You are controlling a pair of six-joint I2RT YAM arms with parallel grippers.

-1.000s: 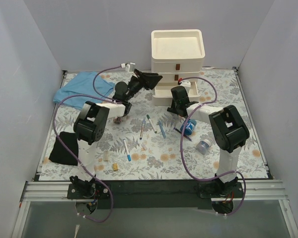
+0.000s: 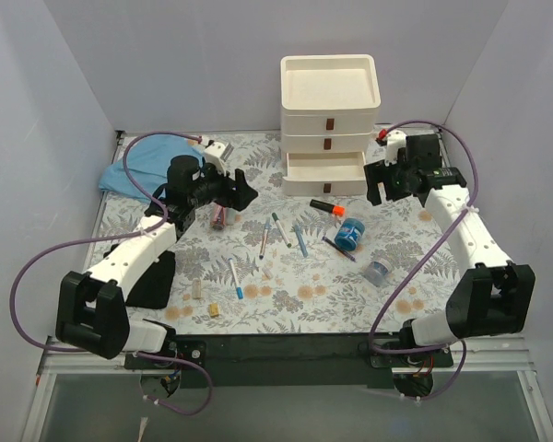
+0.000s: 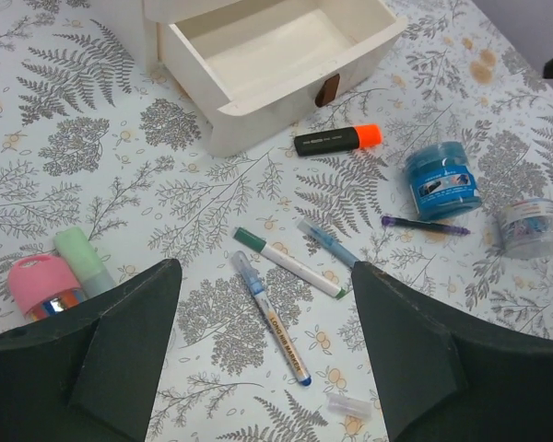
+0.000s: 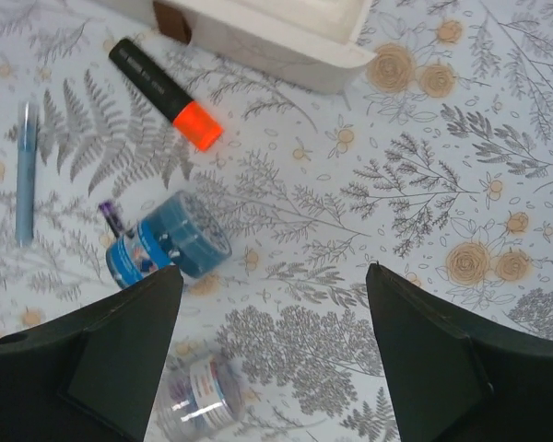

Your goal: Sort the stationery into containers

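My left gripper (image 2: 241,195) hangs open at upper left, above a pink item (image 3: 39,281) and green item (image 3: 83,258). My right gripper (image 2: 383,184) stands open right of the white drawer unit (image 2: 330,97), whose bottom drawer (image 2: 324,187) is pulled out and looks empty. A black-orange highlighter (image 3: 336,140) lies before the drawer. Below are a green-capped marker (image 3: 290,264), pens (image 3: 276,327) (image 4: 26,170), a dark purple pen (image 3: 424,224), a blue jar (image 3: 442,184) and a clear jar (image 3: 532,230), both on their sides.
A blue cloth (image 2: 138,166) and black cloth (image 2: 152,290) lie at left, small items such as a yellow piece (image 2: 213,309) near the front. Grey walls border the table. The right side of the table is fairly clear.
My right arm has pulled back rightward from the drawer and highlighter. My left arm has drawn back left and down from near the drawer unit.
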